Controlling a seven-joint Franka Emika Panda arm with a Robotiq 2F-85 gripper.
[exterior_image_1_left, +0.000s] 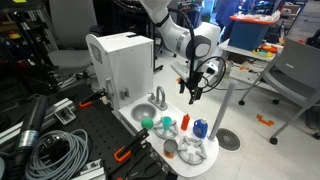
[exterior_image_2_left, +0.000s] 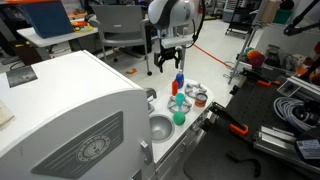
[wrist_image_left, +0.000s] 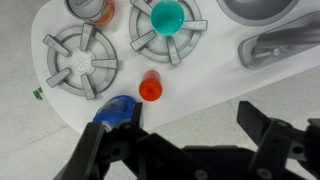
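Observation:
My gripper is open over the white toy kitchen counter, with nothing between its fingers. In the wrist view a small red object stands on the counter, just beyond the left finger. A blue container is partly hidden by that finger. A teal cup sits on one burner, and a can with an orange-brown label is at the top edge. From the side, the gripper hangs well above the red object and the blue container.
A sink and a grey faucet lie toward the white cabinet. A green object stands near the sink. Grey burners fill the counter's other end. A pale upright post rises beside the counter.

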